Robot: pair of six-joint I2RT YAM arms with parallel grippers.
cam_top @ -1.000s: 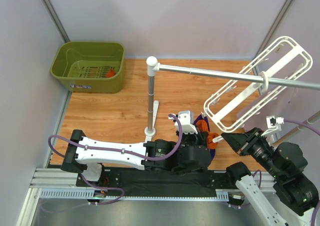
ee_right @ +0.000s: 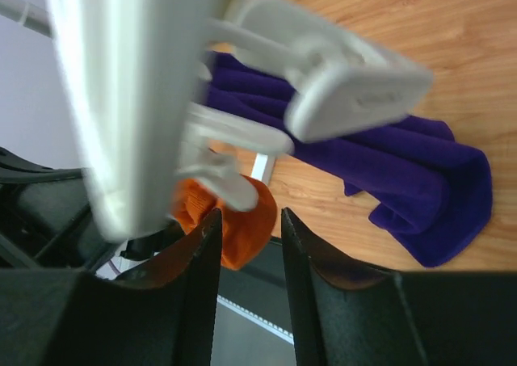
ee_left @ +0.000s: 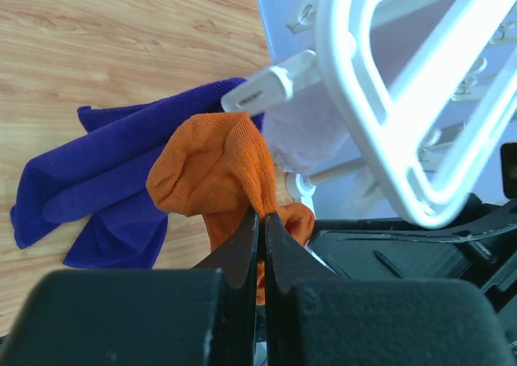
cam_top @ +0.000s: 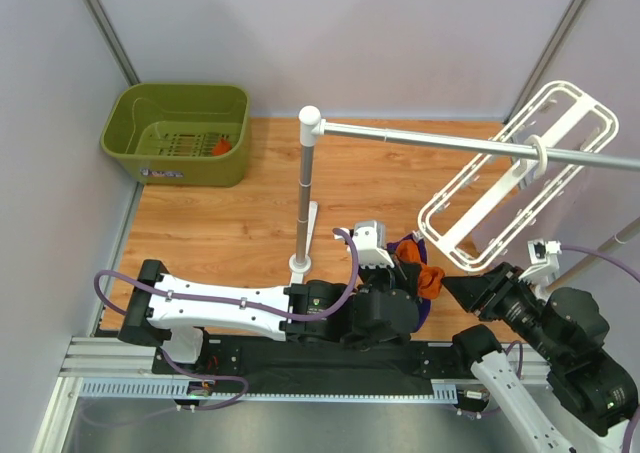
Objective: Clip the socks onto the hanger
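Observation:
An orange sock (ee_left: pixel 206 160) bunches up at the tips of my left gripper, which is shut with the cloth pinched thinly between its fingers. The white hanger (cam_top: pixel 520 178) hangs tilted from the rail. One white clip (ee_left: pixel 271 87) meets the sock's upper edge in the left wrist view; whether it grips the cloth I cannot tell. My right gripper is parted just below the hanger's clips, with nothing between its fingers; the orange sock (ee_right: pixel 252 233) shows behind the gap. Beneath, a purple-blue sock (ee_left: pixel 121 160) lies crumpled on the table.
At the back left stands a green basket (cam_top: pixel 175 91) with something orange inside. The rack's upright post (cam_top: pixel 304 213) rises beside the left arm, and its rail (cam_top: pixel 420 138) crosses above the table. Bare wood lies between basket and post.
The right gripper has opened away from the clip it was at. The hanger has swung, its near end shifting right and toward the front. The left arm has stayed still.

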